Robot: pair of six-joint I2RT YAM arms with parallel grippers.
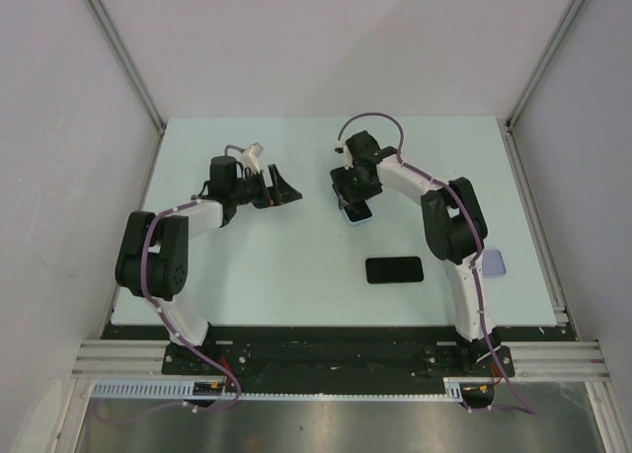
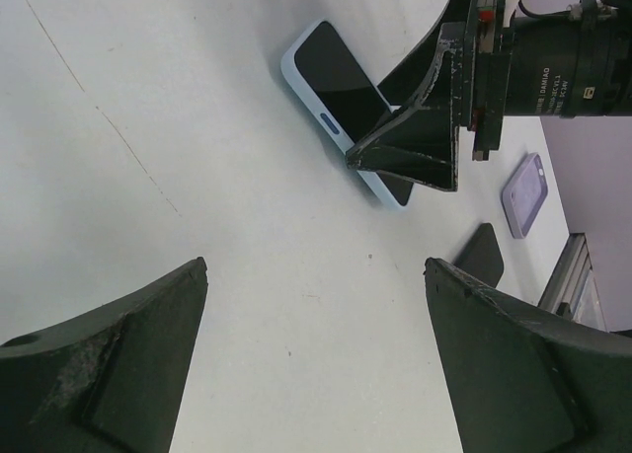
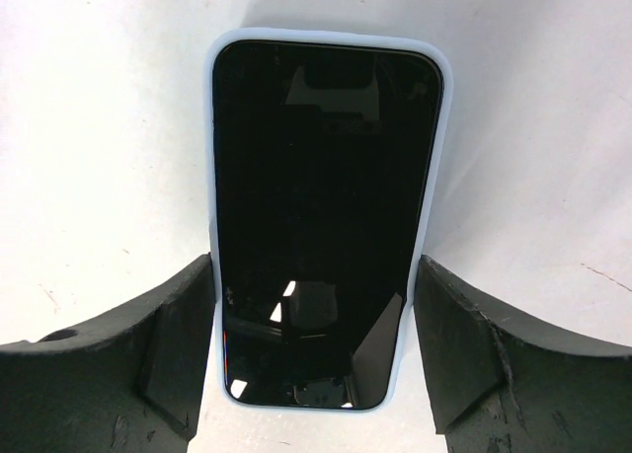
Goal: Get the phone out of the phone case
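A black phone in a pale blue case (image 3: 321, 196) lies flat on the white table, seen whole in the right wrist view and partly under the right arm in the top view (image 1: 355, 211). My right gripper is over it, fingertips at the case's two long sides, part open around its width; whether they grip it is unclear. My left gripper (image 1: 286, 187) stands open to the left of the phone, with nothing between its fingers.
A black slab (image 1: 394, 269) lies on the table toward the front right, and a small lilac tray (image 1: 493, 263) sits by the right edge. The left and front-middle parts of the table (image 1: 257, 275) are clear.
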